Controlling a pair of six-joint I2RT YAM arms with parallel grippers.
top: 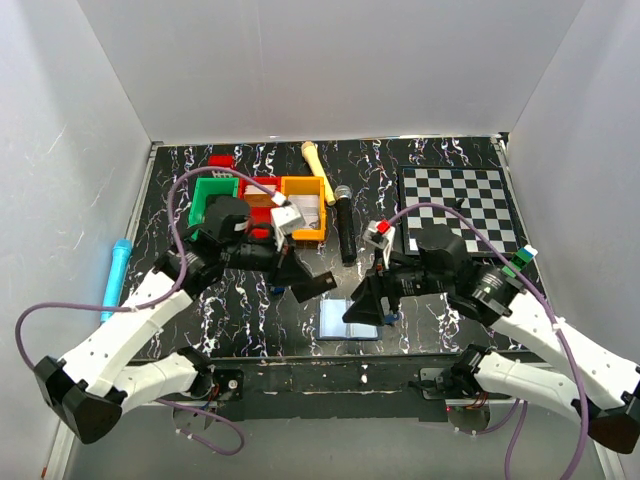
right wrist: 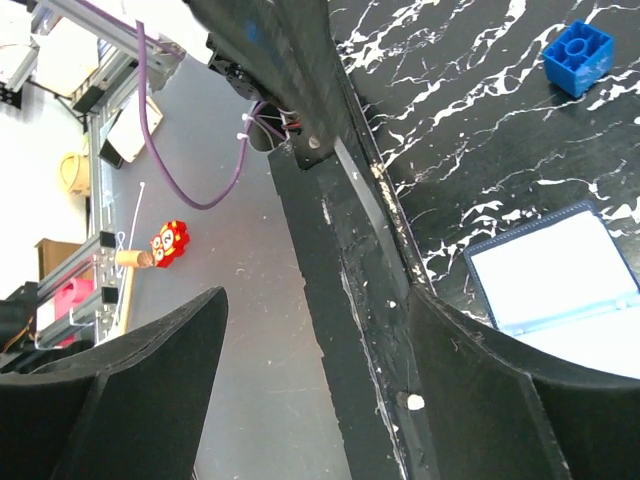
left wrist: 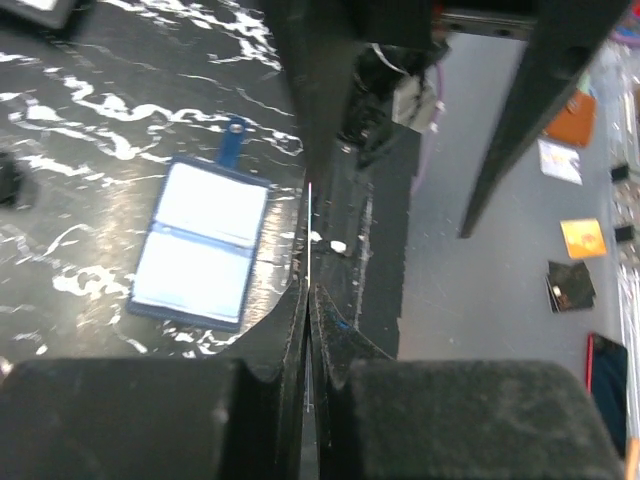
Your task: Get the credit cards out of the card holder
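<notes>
A dark card (top: 314, 287) is clamped in my left gripper (top: 299, 284), raised above the table. From the left wrist view this card (left wrist: 309, 220) is seen edge-on, a thin line rising from the shut fingertips. Lying unfolded on the table is the card holder (left wrist: 249, 187), dark blue with white inner panels; in the top view my right gripper (top: 363, 310) hangs over part of it. In the right wrist view that gripper stands open with nothing gripped, and the left gripper's dark fingers (right wrist: 310, 60) reach in from above.
A blue toy block (right wrist: 578, 58) lies on the marbled table. Behind the arms are green, red and orange bins (top: 317, 236), a black microphone (top: 345, 225) and a chessboard (top: 455, 205). The table's front edge runs close to the holder.
</notes>
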